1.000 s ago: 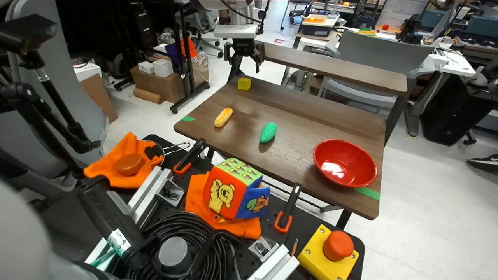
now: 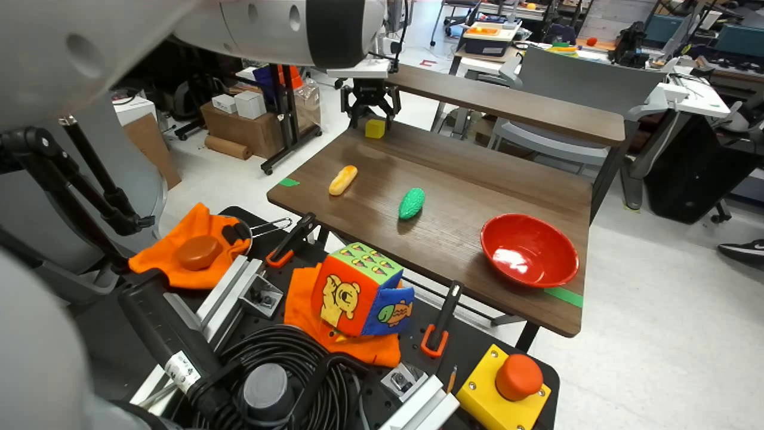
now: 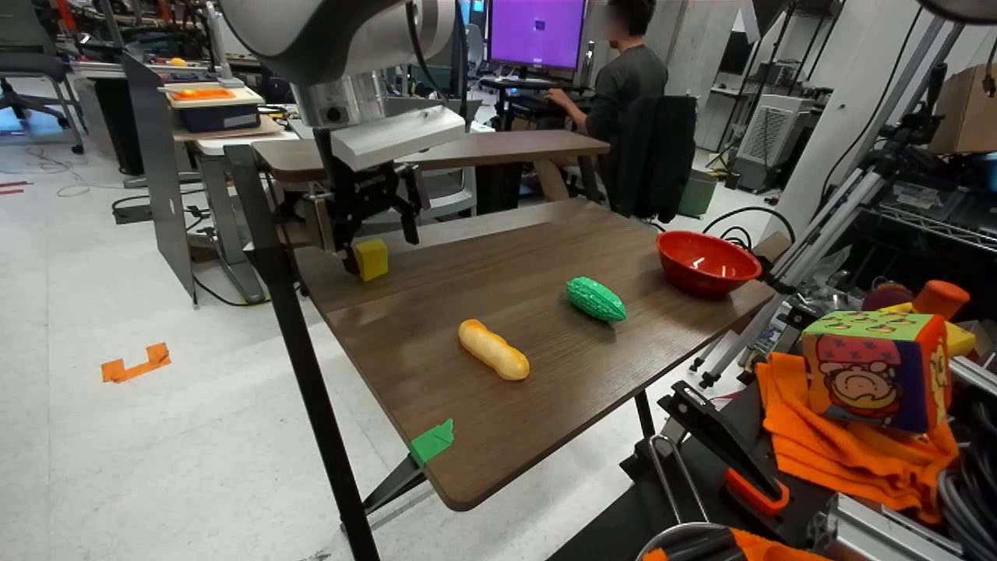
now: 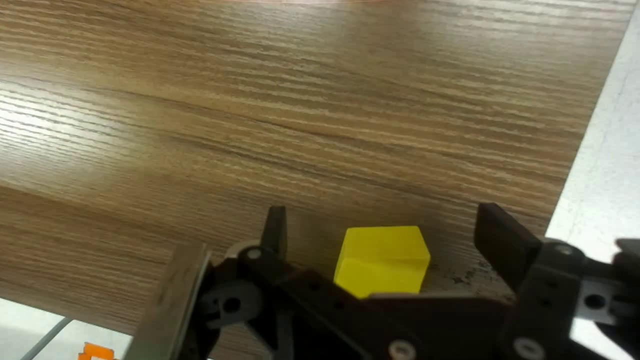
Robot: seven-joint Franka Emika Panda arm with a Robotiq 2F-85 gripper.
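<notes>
The yellow cube (image 4: pixel 382 258) rests on the wooden table near its far left corner. My gripper stands open, one finger on each side of the cube in the wrist view, with gaps left between the pads and the cube. In exterior view 1 the gripper (image 2: pixel 370 118) hangs just behind and above the cube (image 2: pixel 374 129). A bread-like yellow-orange roll (image 3: pixel 493 350) and a green bumpy vegetable (image 3: pixel 596 300) lie on the table. The shiny red bowl (image 2: pixel 529 250), seemingly empty, sits at the table's right end.
A raised wooden shelf (image 2: pixel 501 100) runs along the back of the table. In front stands a black cart with a soft picture cube (image 2: pixel 360 290) and a red button on a yellow box (image 2: pixel 505 387). The table's middle is mostly free.
The gripper has come lower towards the yellow cube, and more of the arm fills the upper left of exterior view 1. The cube, roll, green vegetable and bowl have stayed put.
</notes>
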